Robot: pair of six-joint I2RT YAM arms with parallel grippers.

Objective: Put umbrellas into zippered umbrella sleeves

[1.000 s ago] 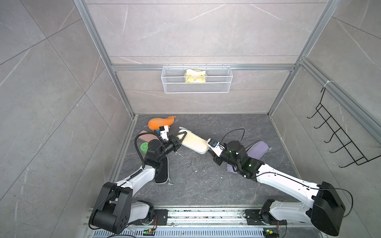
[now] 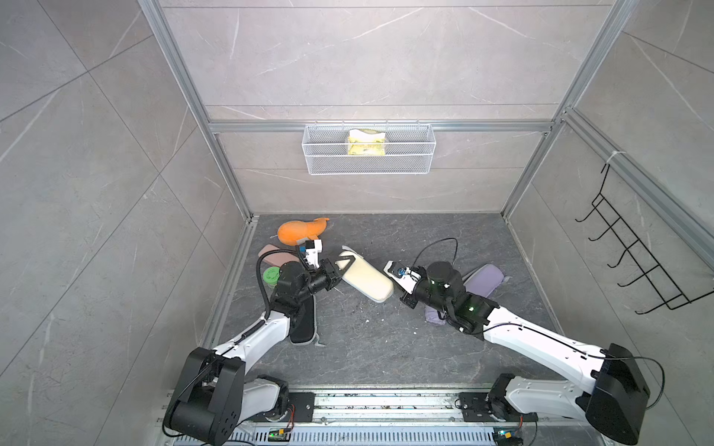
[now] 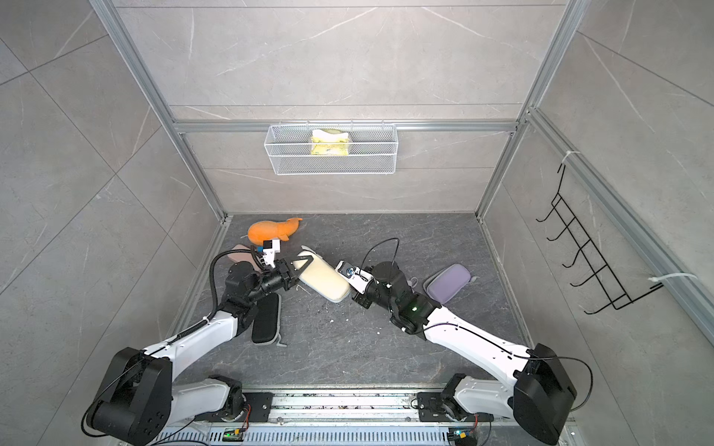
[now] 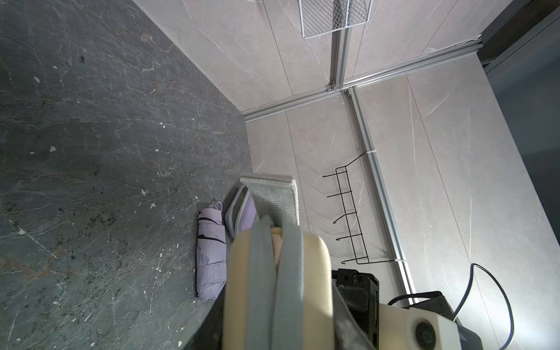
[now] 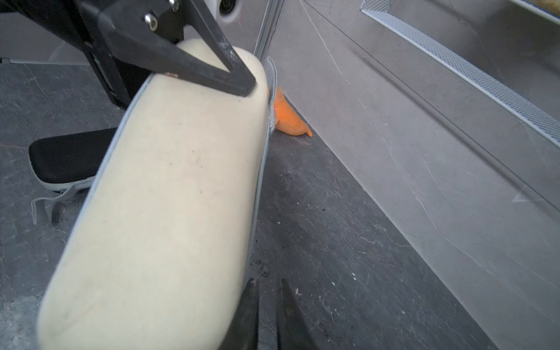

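Note:
A cream sleeve [image 2: 366,276] with grey trim is held aslant, my left gripper [image 2: 348,264] shut across its upper left end. The left wrist view shows the grey zip bands [image 4: 275,280] slightly parted at that end, with a grey loop [image 4: 277,198] beyond. Its inside is mostly hidden. Beside the opposite end, my right gripper has its blurred fingers close together near the sleeve's grey edge; nothing can be made out between them. A purple umbrella [image 4: 211,256] lies on the floor near a purple sleeve [image 3: 447,283]. A black sleeve [image 3: 266,319] lies by the left arm.
An orange toy [image 2: 301,231], a pink item [image 2: 273,255] and a green disc [image 2: 270,275] lie behind the left arm. A white wire basket [image 2: 368,148] and a black hook rack [image 2: 632,249] hang on the walls. The front middle floor is clear.
The cream sleeve has swung, its lower right end coming forward and away from my right gripper's fingers. My left gripper has moved slightly to the right with it. The right arm is nearly still.

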